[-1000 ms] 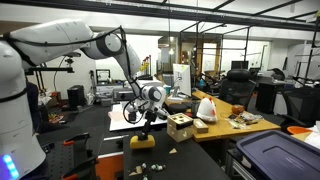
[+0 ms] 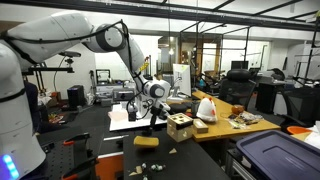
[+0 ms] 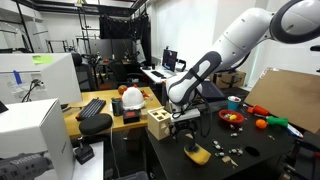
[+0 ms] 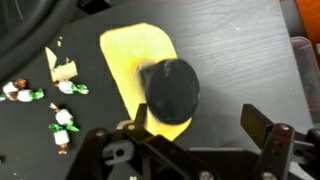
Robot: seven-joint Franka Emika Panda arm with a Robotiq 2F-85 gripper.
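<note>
A yellow, rounded flat piece [image 4: 135, 55] lies on the dark table; it also shows in exterior view 1 [image 2: 146, 141] and exterior view 2 [image 3: 198, 154]. In the wrist view a black round object [image 4: 172, 90] overlaps its middle and hides part of it. Whether the two touch, I cannot tell. My gripper is open, its fingers wide apart at the lower edge of the wrist view, the left one near the yellow piece's end. From outside, the gripper [image 2: 154, 118] is above and behind the yellow piece.
Several wrapped candies [image 4: 63, 118] and a small wooden piece [image 4: 65, 72] lie left of the yellow piece. A clear container [image 4: 306, 62] is at the right edge. A wooden box [image 2: 179, 126] stands behind; dark table surface is free in front of it.
In exterior view 1 the gripper has risen from low over the yellow piece and shifted slightly right, uncovering more of that piece.
</note>
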